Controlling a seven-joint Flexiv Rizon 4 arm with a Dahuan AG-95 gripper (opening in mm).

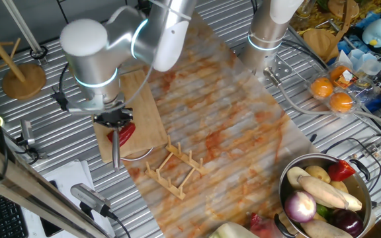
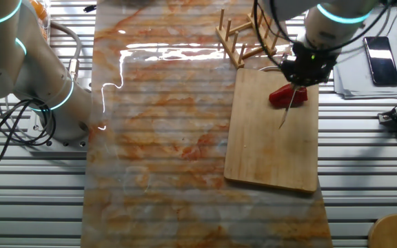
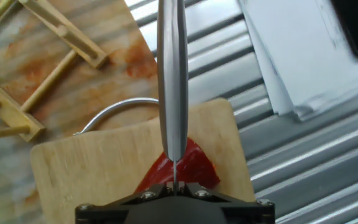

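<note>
A knife is clamped in my gripper, which is shut on it just behind the grey handle (image 3: 173, 87); the thin blade appears edge-on between the fingertips. Exterior view 1 has the knife's handle (image 1: 116, 151) pointing toward the front edge, below the gripper (image 1: 114, 120). In exterior view 2 the thin blade (image 2: 285, 116) slants over the wooden cutting board (image 2: 267, 155). A red pepper piece (image 2: 279, 98) lies on the board, under and beside the knife; in the wrist view, the gripper covers part of this red pepper (image 3: 199, 165). Whether blade and pepper touch, I cannot tell.
Beside the board stands a wooden peg rack (image 1: 175, 172). A pot (image 1: 285, 192) full of vegetables occupies the front right. My arm's base (image 1: 262, 56) is at the back. White papers and a black phone (image 2: 381, 60) lie near the board. The marbled mat's middle is clear.
</note>
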